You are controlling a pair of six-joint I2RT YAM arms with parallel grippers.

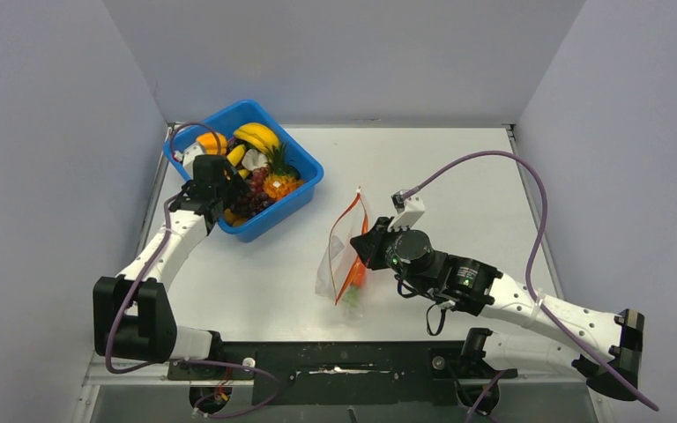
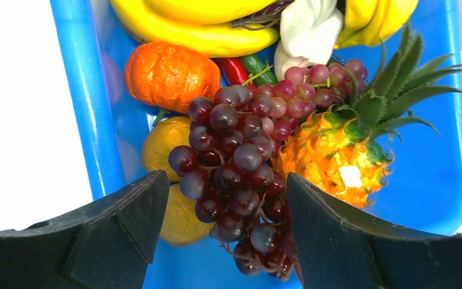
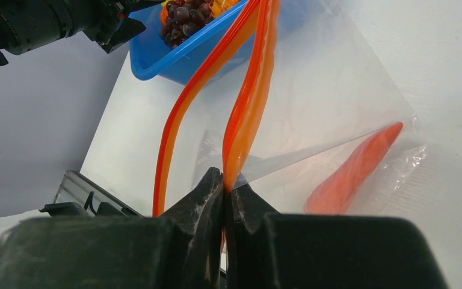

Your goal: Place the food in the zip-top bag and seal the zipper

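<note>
A clear zip top bag (image 1: 328,266) with an orange zipper stands at the table's middle, its mouth spread apart. My right gripper is shut on one edge of the bag's orange zipper strip (image 3: 249,105). Inside the bag lies a carrot (image 3: 355,171), seen through the plastic. Over the blue basket (image 1: 273,218), my left gripper hangs open above a bunch of dark grapes (image 2: 231,162); nothing is gripped. Beside the grapes are a pineapple (image 2: 331,156), an orange pumpkin (image 2: 171,75) and bananas (image 2: 204,36).
Yellow round fruits (image 2: 177,220) and a white bulb (image 2: 307,27) also lie in the basket, with red and green peppers (image 2: 234,71). Bare white table (image 1: 458,167) extends behind and right of the bag. The basket's rim stands near the left arm.
</note>
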